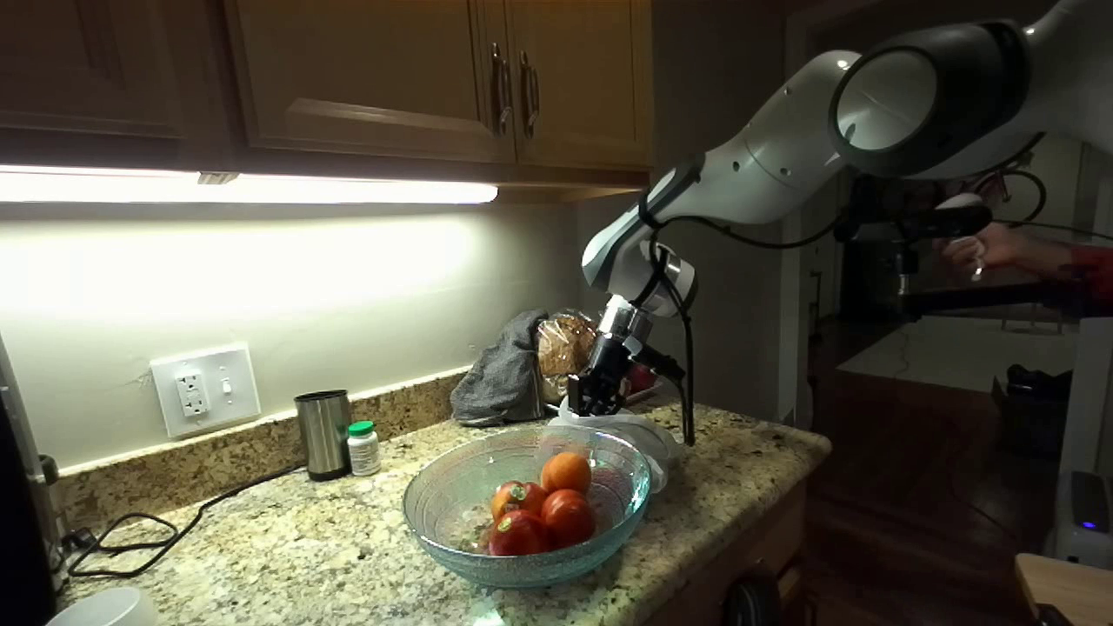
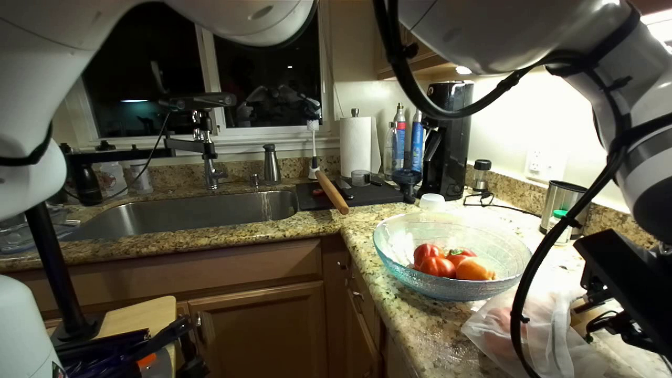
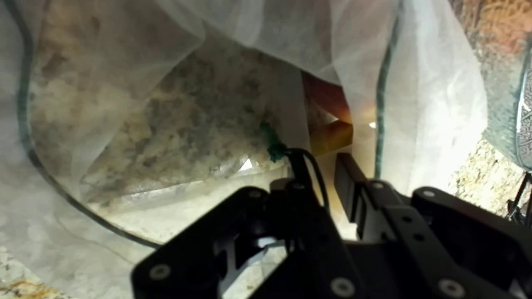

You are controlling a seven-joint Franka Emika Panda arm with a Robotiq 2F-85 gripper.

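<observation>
A white mesh bag (image 3: 149, 30) with a dark green drawstring fills most of the wrist view, its mouth spread wide. My gripper is shut with pale bag material between its fingers, though the exact grip is partly hidden. A dark cord loops by the left finger. Red and orange produce (image 3: 329, 114) shows inside the bag. Exterior view 2 has the bag (image 2: 535, 334) on the counter, beside a clear glass bowl (image 2: 403, 264). Several red fruits (image 2: 438, 265) and one orange fruit (image 2: 474, 270) lie in that bowl.
A steel tumbler (image 1: 324, 433) and a green-capped bottle (image 1: 363, 449) stand near the wall. Behind my gripper are a grey cloth (image 1: 503, 370) and a bread bag (image 1: 565, 349). Counter left of the bowl is mostly clear. The counter's edge (image 1: 720, 527) runs along the right.
</observation>
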